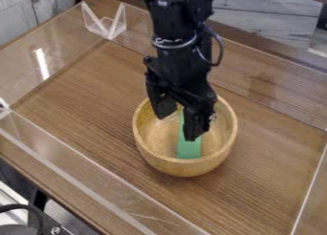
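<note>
My black gripper (175, 113) hangs over a tan oval bowl (183, 159), open, its fingers reaching down inside the rim. A green object (188, 147) lies in the bowl, partly hidden by the right finger, which is over its upper end. I cannot tell whether they touch.
A clear plastic holder (103, 19) stands at the back left. The wooden table (71, 105) is bare around the bowl. A white panel (278, 19) borders the back right, and a black cable (23, 212) lies at the lower left.
</note>
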